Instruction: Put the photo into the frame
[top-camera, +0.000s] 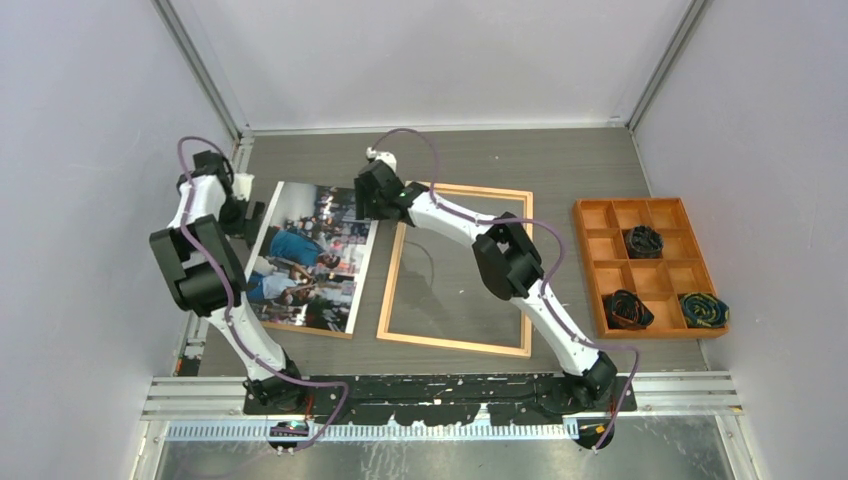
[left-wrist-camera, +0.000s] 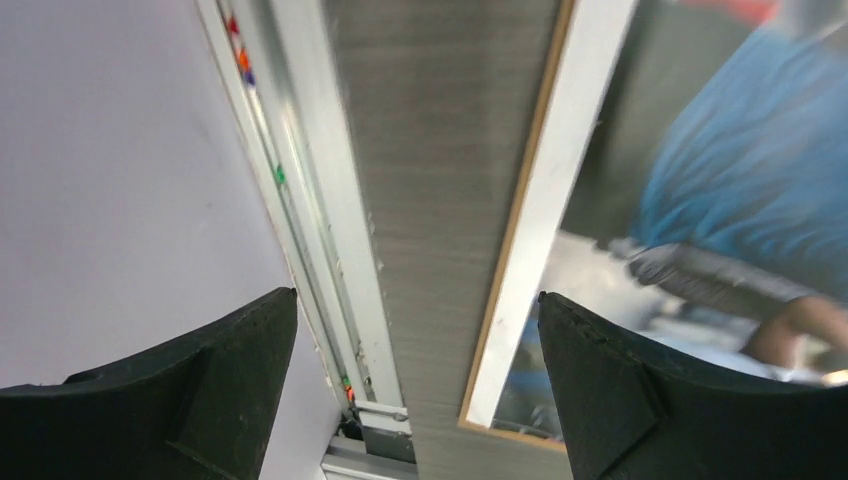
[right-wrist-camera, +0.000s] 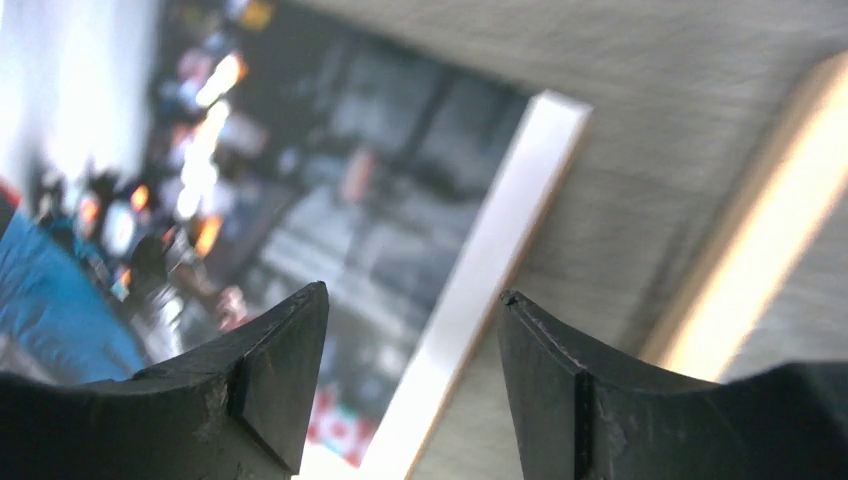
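Observation:
The photo (top-camera: 315, 300), a crowd scene with a white border on a thin wooden backing, lies on the table's left side. To its right is the empty wooden frame (top-camera: 458, 345); grey surface shows inside its border. My left gripper stands open by the photo's left edge, its fingers apart. The photo's white border (left-wrist-camera: 545, 220) passes behind the gap, near the right finger. At the photo's upper right edge my right gripper is open, the white border (right-wrist-camera: 500, 225) running between its fingers. Contact with the edge cannot be made out.
An orange wooden tray (top-camera: 592, 272) with several compartments holds dark coiled bundles at the right. Close to the left gripper runs the metal rail (left-wrist-camera: 330, 190) and side wall. Table surface (top-camera: 570, 170) is clear behind the frame. Only a narrow strip separates photo and frame.

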